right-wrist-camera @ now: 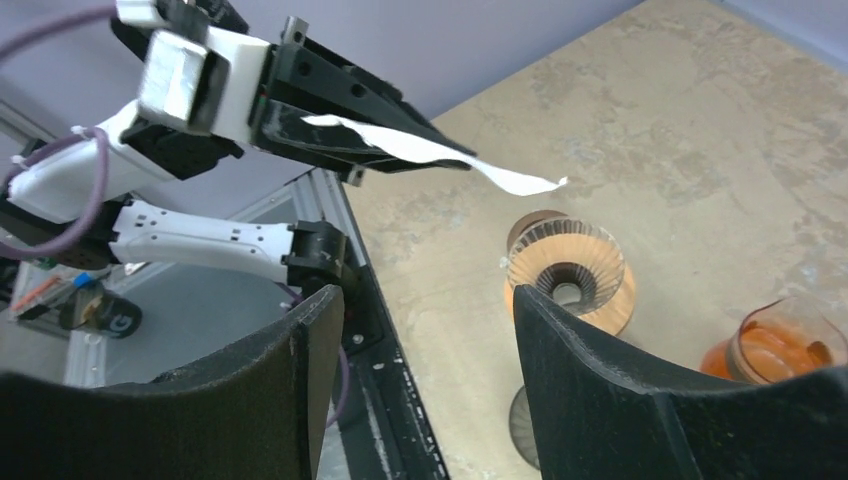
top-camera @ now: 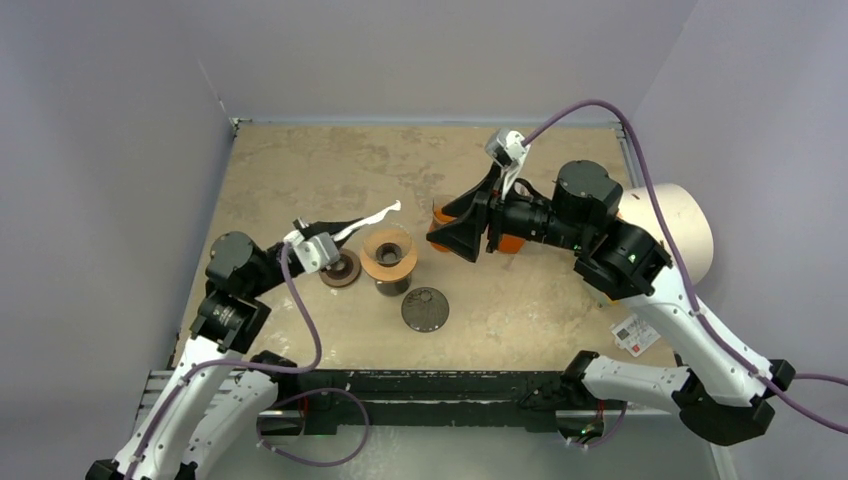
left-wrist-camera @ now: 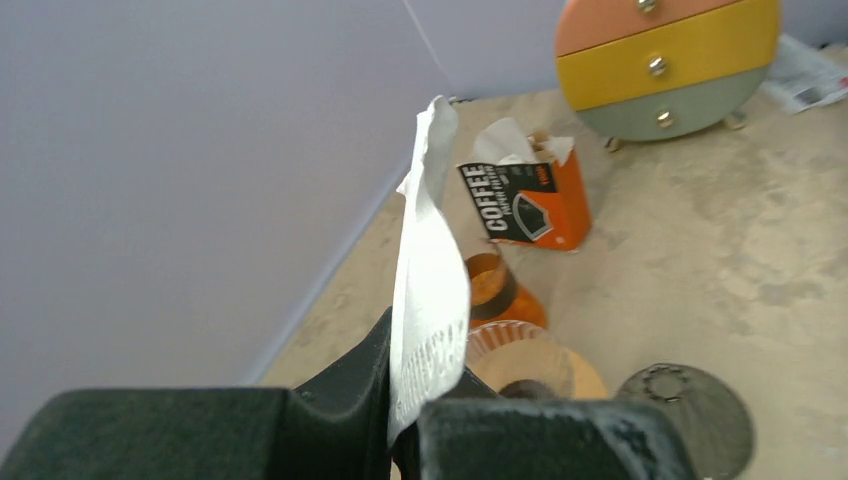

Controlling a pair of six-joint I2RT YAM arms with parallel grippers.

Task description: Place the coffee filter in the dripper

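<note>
A white paper coffee filter (left-wrist-camera: 428,290) is pinched in my left gripper (top-camera: 352,228), whose fingers are shut on it. In the top view the filter shows nearly edge-on, its free end pointing up and right. It is held above and behind the clear dripper (right-wrist-camera: 567,262), apart from it. That dripper has a wooden collar (top-camera: 372,264) and sits on a glass carafe (top-camera: 393,287). To the right, my right gripper (top-camera: 455,231) stands open and empty near the orange glass (top-camera: 440,240). In the right wrist view its two fingers (right-wrist-camera: 590,390) are wide apart.
An orange and black coffee filter box (left-wrist-camera: 530,205) stands beyond the orange glass. A dark round disc (top-camera: 425,310) lies in front of the carafe, and a brown round piece (top-camera: 340,270) lies left of it. A large white cylinder (top-camera: 680,230) is at the right.
</note>
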